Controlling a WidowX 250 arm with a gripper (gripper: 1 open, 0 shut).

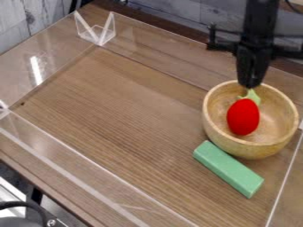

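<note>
A wooden bowl (pixel 275 129) at the right holds a red oval object (pixel 243 117) and a small light green piece (pixel 252 94) behind it. A green block (pixel 229 168) lies on the table in front of the bowl. Dark parts of the robot show above the bowl at the top right; whether the gripper's fingers are open or shut I cannot tell.
A white wire-like holder (pixel 110 25) stands at the top left. The middle and left of the wooden table (pixel 106 115) are clear. A dark curved cable is at the lower left corner.
</note>
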